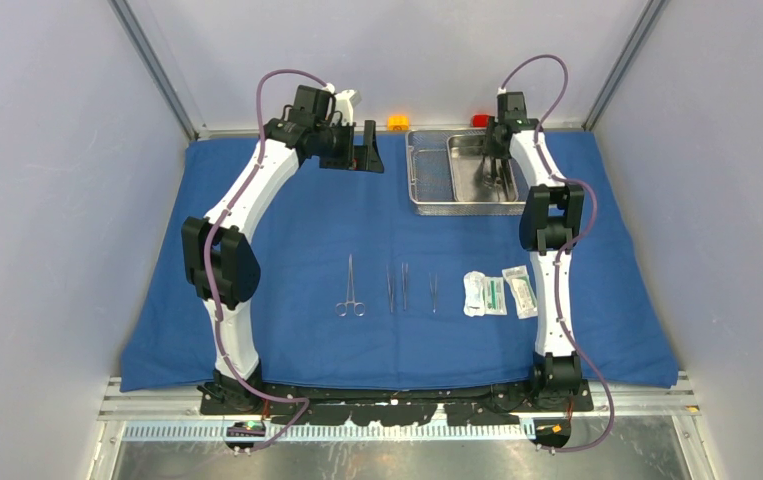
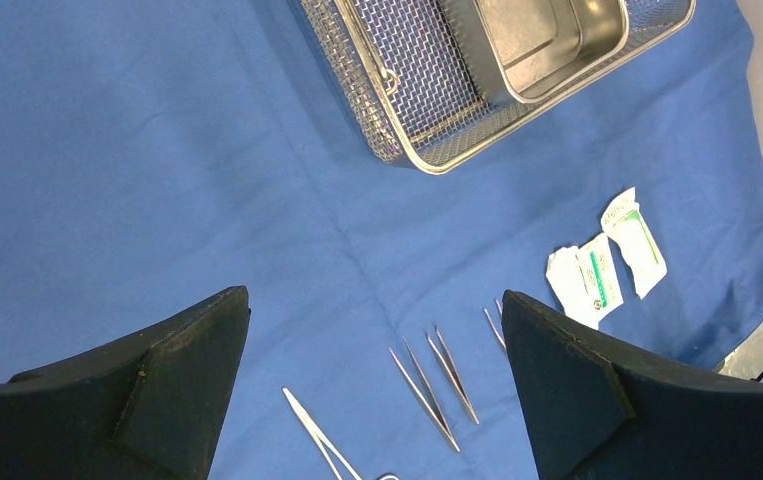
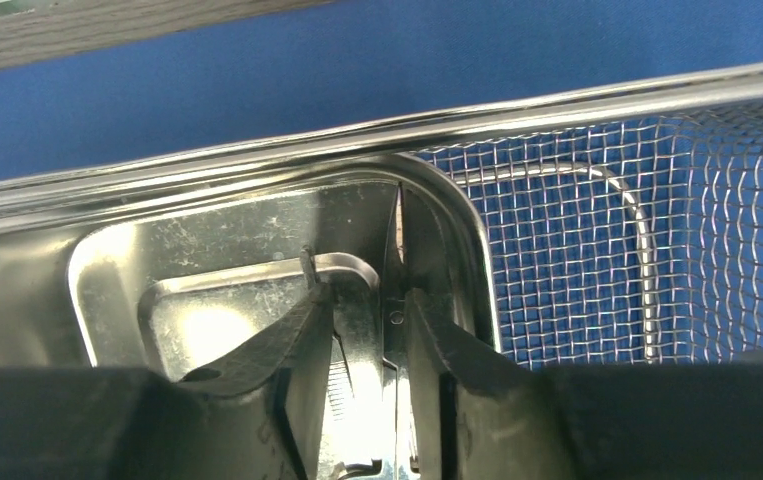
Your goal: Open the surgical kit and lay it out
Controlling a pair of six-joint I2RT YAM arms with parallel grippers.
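Note:
Inside the wire-mesh basket (image 1: 429, 170) at the back, a metal tray (image 1: 468, 180) holds at least one slim, scissor-like instrument (image 3: 396, 318). My right gripper is over that tray with its fingers (image 3: 302, 345) parted, and the instrument shows in the gap; contact is not clear. Left of the basket, my left gripper stands open and empty above the cloth. On the front of the cloth lie a ring-handled clamp (image 1: 351, 290), three tweezers (image 1: 405, 285) in a row, and white packets, one with a green label (image 1: 494, 295) and another angled packet (image 1: 520, 292).
The basket's folded wire handle (image 2: 389, 78) shows at its left end in the left wrist view. Yellow (image 1: 398, 123) and red (image 1: 480, 120) blocks sit behind the cloth. Blue cloth (image 1: 302, 225) lies bare between the left arm and the basket.

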